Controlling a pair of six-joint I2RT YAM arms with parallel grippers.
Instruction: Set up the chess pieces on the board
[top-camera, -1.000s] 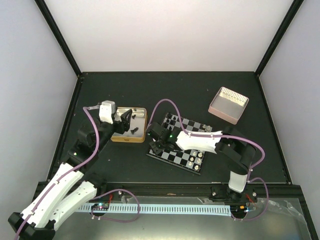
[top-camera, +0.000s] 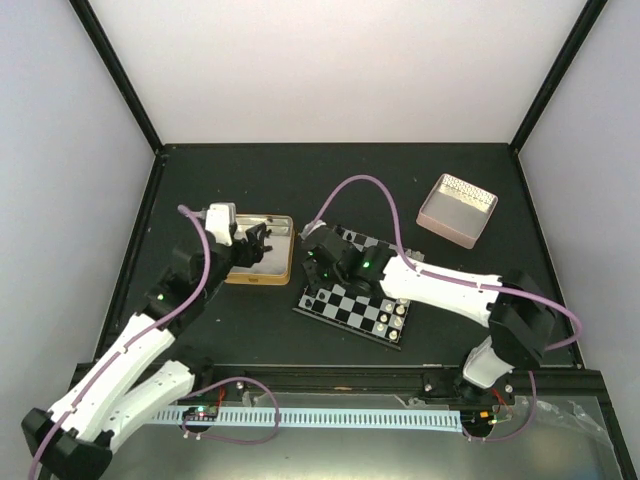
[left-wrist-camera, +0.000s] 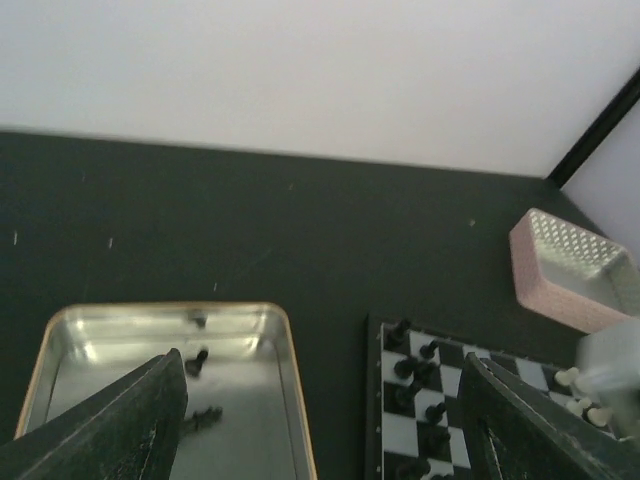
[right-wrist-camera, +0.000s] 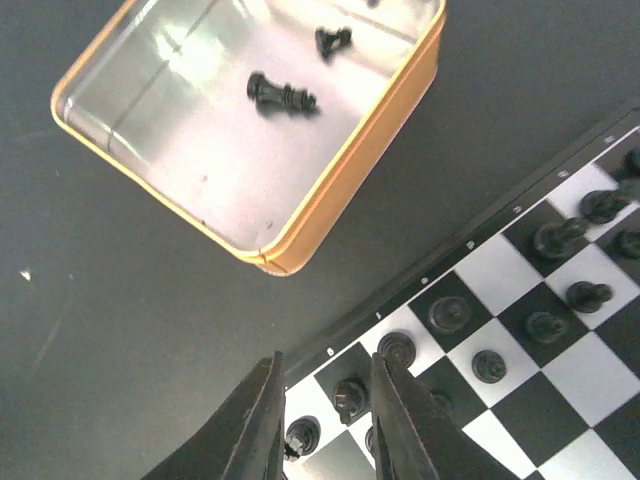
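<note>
The chessboard (top-camera: 355, 320) holds black pieces along its left side and white pieces at the right (top-camera: 394, 325). In the right wrist view, several black pieces stand on its squares. The yellow-rimmed tray (right-wrist-camera: 150, 185) holds a few black pieces, one lying (right-wrist-camera: 283, 95). My left gripper is open over the tray, nothing between its fingers. My right gripper hangs above the board's near left corner, fingers apart, with board pieces visible beneath and between them.
A pink box (top-camera: 455, 225) stands at the back right, clear of the board. The black table (top-camera: 310, 175) is free behind the tray and board. My right arm covers much of the board in the top view.
My right arm has risen and extended, its elbow moving right and its wrist slightly up in the top view. The left arm has shifted slightly right.
</note>
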